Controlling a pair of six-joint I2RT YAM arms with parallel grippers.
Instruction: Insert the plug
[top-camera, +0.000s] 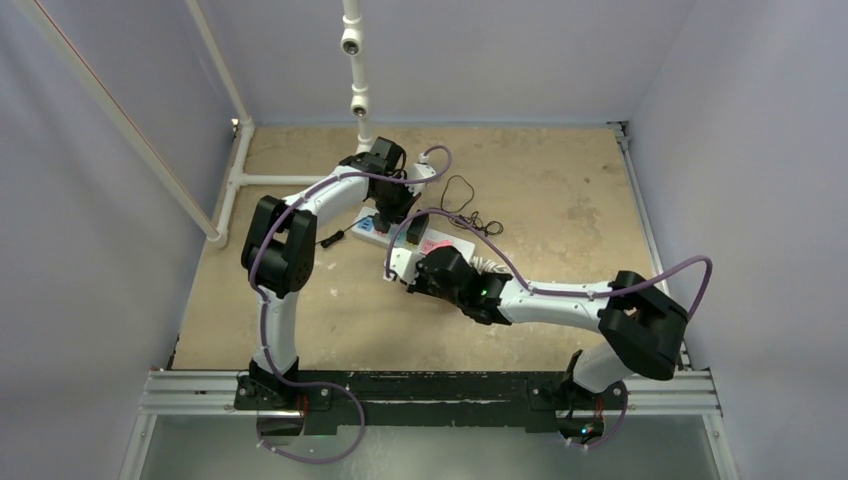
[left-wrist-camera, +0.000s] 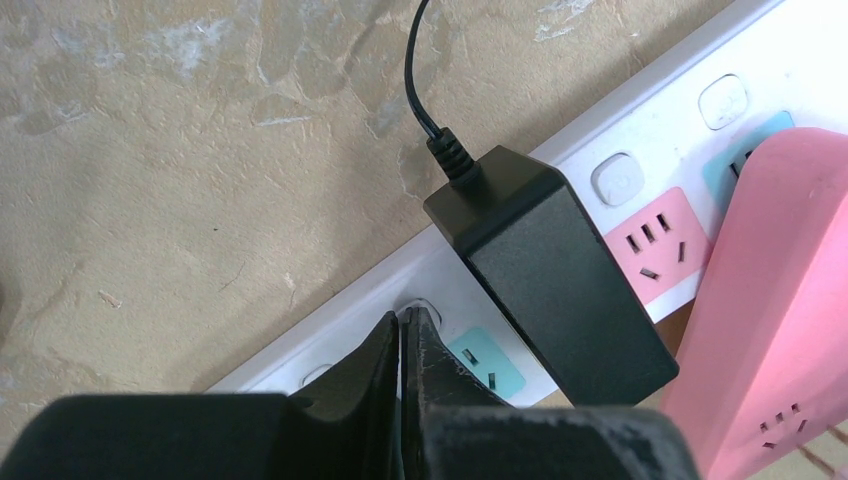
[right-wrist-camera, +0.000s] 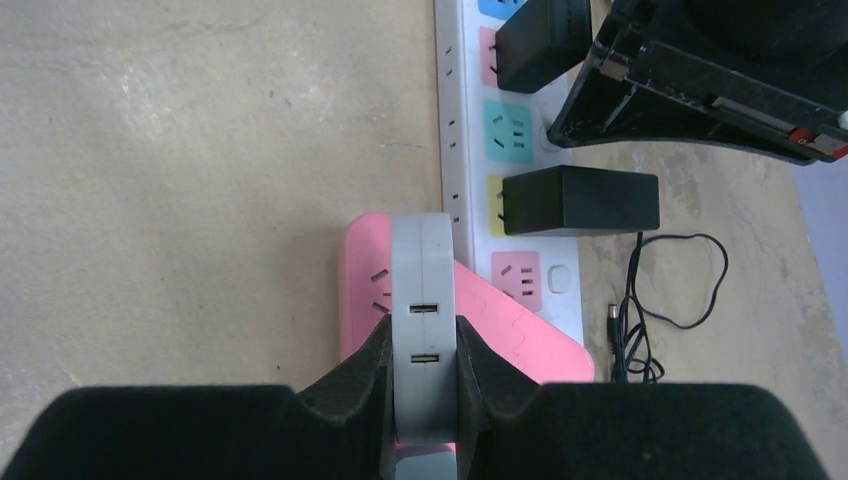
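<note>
My right gripper is shut on a white plug (right-wrist-camera: 423, 280), a block with two flat slots visible, held over a pink power strip (right-wrist-camera: 520, 340). My left gripper is shut, its tips at a white button on the white power strip (left-wrist-camera: 330, 330), nothing seen between them. Black adapters (left-wrist-camera: 550, 275) (right-wrist-camera: 580, 200) sit on that strip among coloured sockets. The pink strip also shows at the right of the left wrist view (left-wrist-camera: 765, 290).
Black cable coils (right-wrist-camera: 640, 355) lie beside the white strip. White pipe framing (top-camera: 240, 160) borders the back left. The table (top-camera: 560, 190) is clear at right and front.
</note>
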